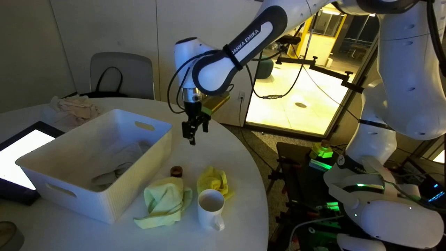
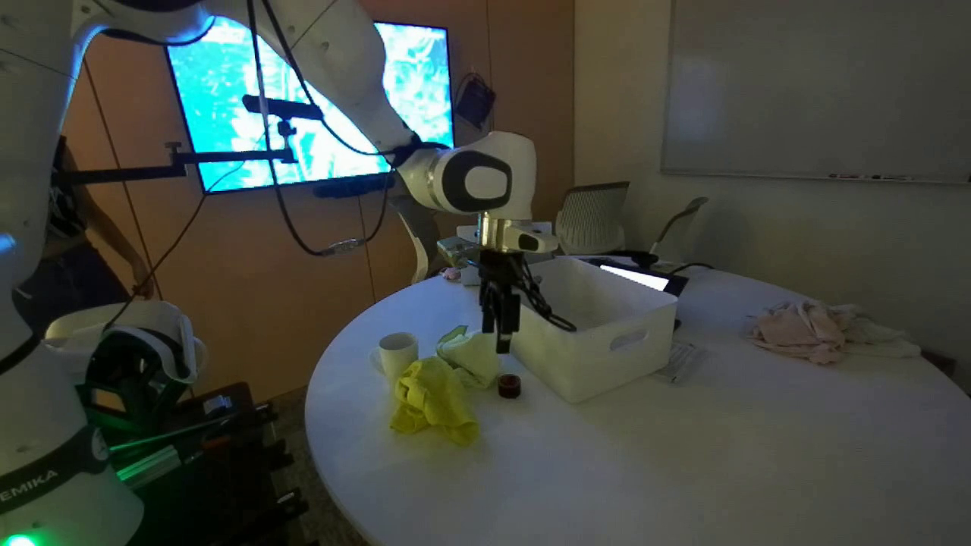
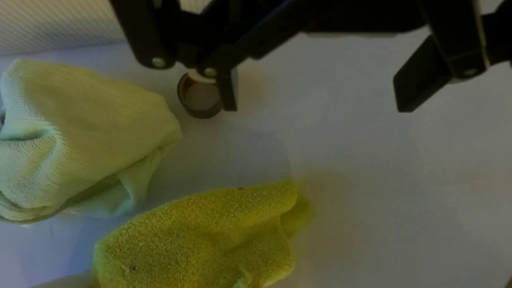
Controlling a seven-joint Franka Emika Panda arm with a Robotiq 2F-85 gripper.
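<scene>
My gripper [image 1: 196, 133] hangs above the round white table, open, with nothing between its fingers. Below it in the wrist view, a small dark roll of tape [image 3: 200, 96] lies partly behind one finger [image 3: 228, 89]. A pale green cloth [image 3: 86, 139] is crumpled beside the roll. The yellow cloth [image 3: 206, 235] lies bunched closer to the bottom of that view. In exterior view 1 a white mug [image 1: 210, 209] stands upright against the yellow cloth, right of the pale green one. The large white bin [image 1: 144, 167] stands left of them, holding a greyish item [image 1: 109, 175].
A lit screen [image 1: 25, 157] lies beyond the bin. Pinkish cloths [image 2: 806, 329] rest at the table's far side. In exterior view 2 the table's near surface [image 2: 655, 455] is clear. The bin's tall wall is close to the gripper.
</scene>
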